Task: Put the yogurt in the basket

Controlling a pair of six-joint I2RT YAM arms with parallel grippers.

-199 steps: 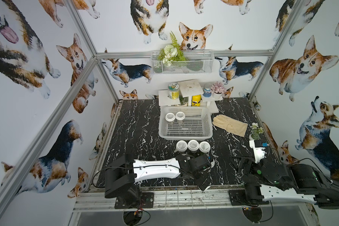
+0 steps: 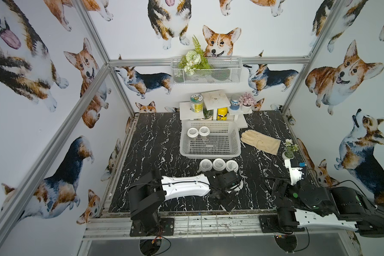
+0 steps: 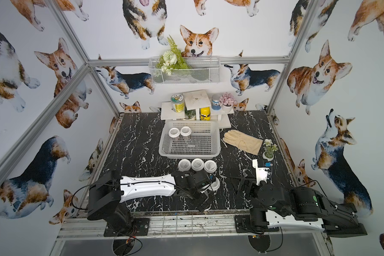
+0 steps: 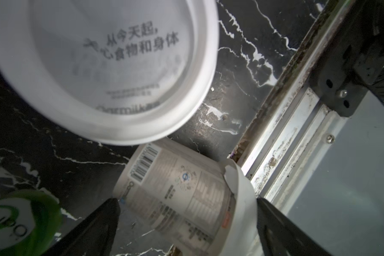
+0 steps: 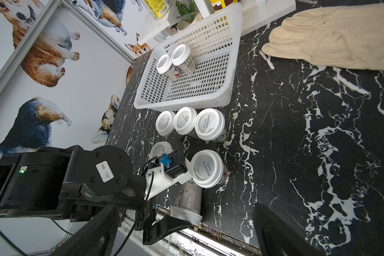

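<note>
Tipped on its side by the table's front edge is a yogurt cup (image 4: 179, 187), its white lid toward the metal rail. My left gripper is open, with this cup between its spread fingers. A standing yogurt cup with a white lid is close by; the right wrist view shows its lid (image 5: 207, 168) beside the left arm. The white basket (image 2: 210, 156) contains two upright cups (image 2: 204, 131) in its back left part. Three lidded cups (image 2: 218, 164) stand in a row before it. My right gripper is open and empty.
A beige glove (image 2: 261, 141) lies right of the basket, and a small potted plant (image 2: 289, 149) stands at the right edge. One more white lid (image 5: 160, 149) shows behind the left arm. Right of the cups the table is clear.
The left arm has shifted a little to the right, its elbow most clearly. The right arm has barely moved. Basket, its two cups and the row of three have stayed put.
</note>
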